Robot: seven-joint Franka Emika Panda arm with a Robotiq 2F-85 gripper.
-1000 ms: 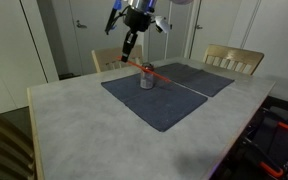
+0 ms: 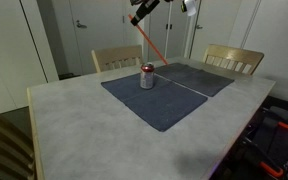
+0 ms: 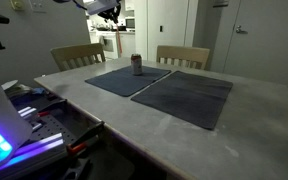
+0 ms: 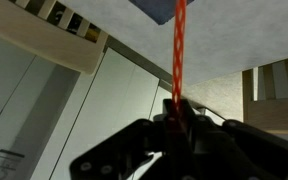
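Note:
A thin orange-red stick [image 2: 152,42] is held at one end by my gripper [image 2: 134,18], which is shut on it above the far side of the table. In exterior view 1 the stick slants down to the right, its free end right of and a little above the can. The can [image 2: 147,77], red and silver, stands upright on a dark mat [image 2: 164,106]; exterior view 2 shows the can [image 3: 136,65] too. In the wrist view the stick [image 4: 179,50] runs from the dark fingers up past the top edge.
A second dark mat [image 2: 196,78] lies towards the table's far right. Wooden chairs [image 2: 117,57] stand around the table [image 2: 69,125]. The pale tabletop left of the mats, in exterior view 1, is bare.
My gripper has risen with the stick in it. The stick has swung from nearly level to a steep slant, and its free end is higher. The can has not moved.

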